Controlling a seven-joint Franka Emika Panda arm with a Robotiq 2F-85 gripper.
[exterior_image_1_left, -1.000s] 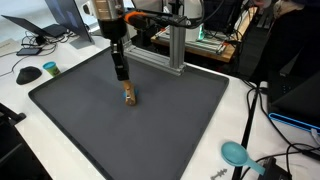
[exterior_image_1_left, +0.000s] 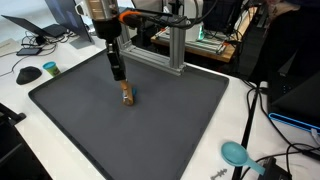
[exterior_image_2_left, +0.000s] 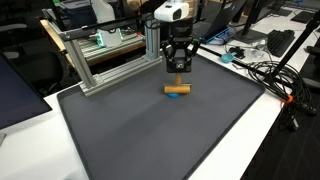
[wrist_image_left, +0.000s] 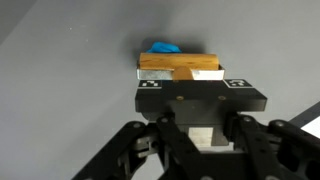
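A small wooden mallet (exterior_image_2_left: 178, 89) hangs head-down just above or on the dark board; whether it touches cannot be told. My gripper (exterior_image_2_left: 180, 67) is above it, shut on its thin upright handle. In the wrist view the mallet's wooden head (wrist_image_left: 178, 62) lies crosswise beyond the fingertips, with a pale strip along it. Much of the handle is hidden by the fingers. A small blue object (wrist_image_left: 162, 47) shows right beside the head, partly covered by it.
The dark board (exterior_image_1_left: 175, 135) is largely clear around the mallet. A metal frame (exterior_image_1_left: 177, 40) stands at its back edge. A teal spoon-like thing (exterior_image_1_left: 236, 155) lies off the board, and a green cup (exterior_image_1_left: 51, 69) stands on the far left.
My gripper and the mallet have shifted slightly left in exterior view 1. More blue shows beside the mallet head. The grip looks unchanged.
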